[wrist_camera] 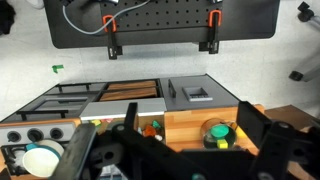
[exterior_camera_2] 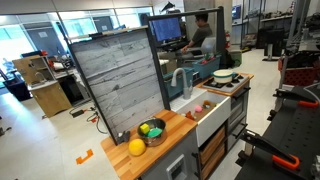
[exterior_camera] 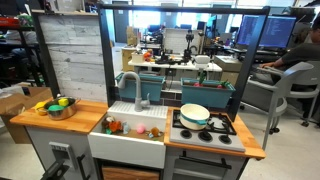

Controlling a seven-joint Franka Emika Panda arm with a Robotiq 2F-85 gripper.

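Wide apart stand the dark fingers of my gripper in the wrist view, with nothing held between them. It is high above the floor and toy kitchen, apart from the objects. A cream and teal pot (exterior_camera: 195, 116) sits on the stove (exterior_camera: 207, 135) at the right end of the counter. Several coloured toy items (exterior_camera: 138, 129) lie in the white sink (exterior_camera: 128, 145). On the wooden counter (exterior_camera_2: 172, 138) at the other end is a metal bowl (exterior_camera_2: 152, 133) holding green and yellow items. A yellow round object (exterior_camera_2: 136, 147) rests beside the bowl.
A faucet (exterior_camera: 134, 88) rises behind the sink, and a dark frame post (exterior_camera: 106, 60) stands at the counter's back. Teal bins (exterior_camera: 205, 93) sit behind the stove. A black table (exterior_camera_2: 290, 140) faces the kitchen, with floor between.
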